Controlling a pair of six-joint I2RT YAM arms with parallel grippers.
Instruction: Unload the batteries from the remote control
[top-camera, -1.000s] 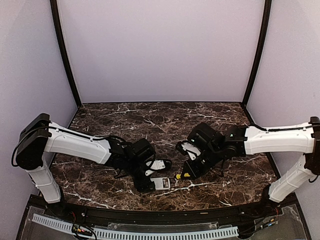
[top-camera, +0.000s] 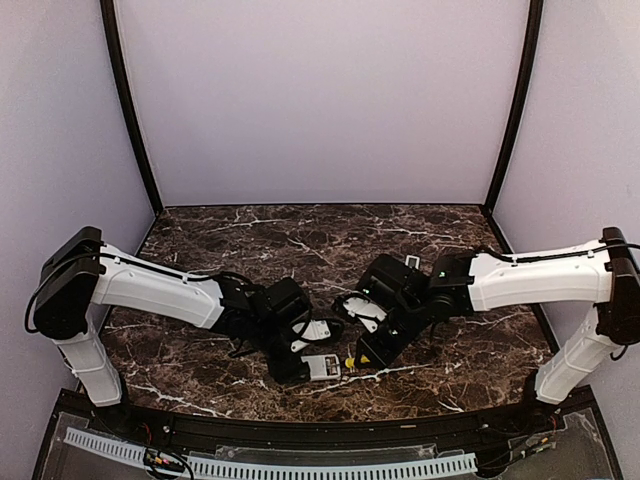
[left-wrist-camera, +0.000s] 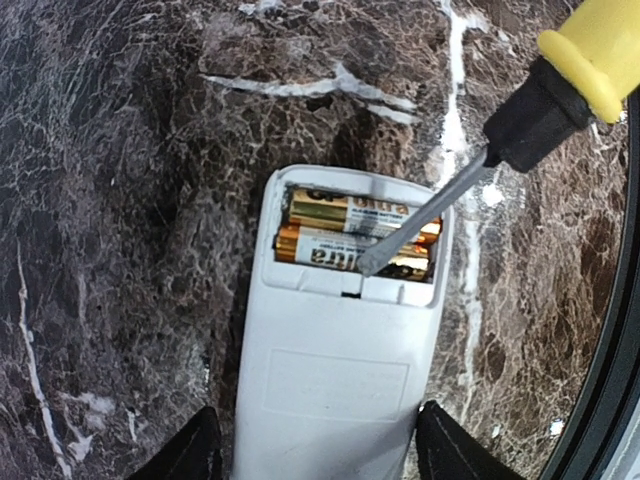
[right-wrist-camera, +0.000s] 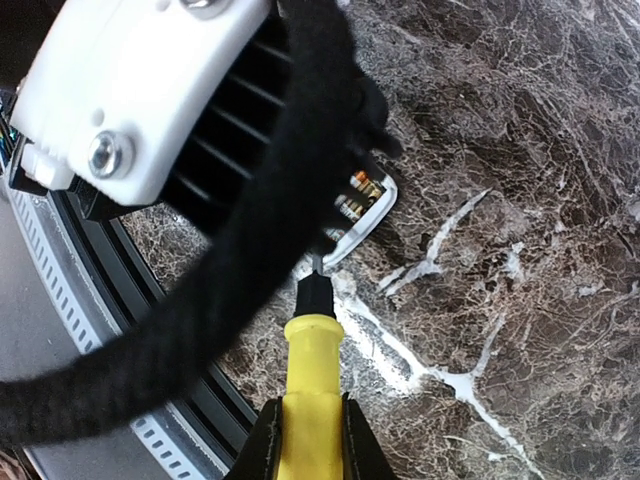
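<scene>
The white remote (left-wrist-camera: 332, 380) lies on the marble table with its battery bay uncovered, two batteries (left-wrist-camera: 320, 245) inside. My left gripper has a finger at each side of the remote's lower part; whether it grips is unclear. My right gripper is shut on a yellow-handled screwdriver (right-wrist-camera: 310, 355). In the left wrist view the screwdriver's tip rests at the lower battery, near the bay's lower edge. The left gripper's housing hides part of the remote in the right wrist view.
The dark marble tabletop (top-camera: 250, 240) is clear toward the back. Its front edge and rail lie close beside the remote. Both arms are close together at the front middle.
My right gripper has moved left and slightly toward the front with the screwdriver, closer to the remote. The left arm looks still.
</scene>
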